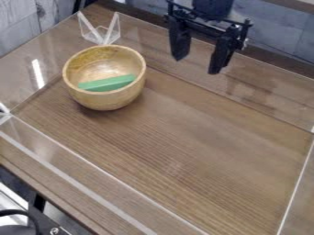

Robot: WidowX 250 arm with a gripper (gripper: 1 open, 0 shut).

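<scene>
My dark gripper (200,46) hangs at the top of the view, right of centre, over bare wooden table. Its fingers point down; they are open, with a wide gap between them. A cream bowl (124,92) sits at the left, with a green elongated object (106,83) lying inside it. The gripper is apart from the bowl, above and to its right.
A crumpled clear plastic item (101,30) lies at the top left behind the bowl. Dark cables show at the lower left corner. The middle and front of the wooden table (185,165) are clear.
</scene>
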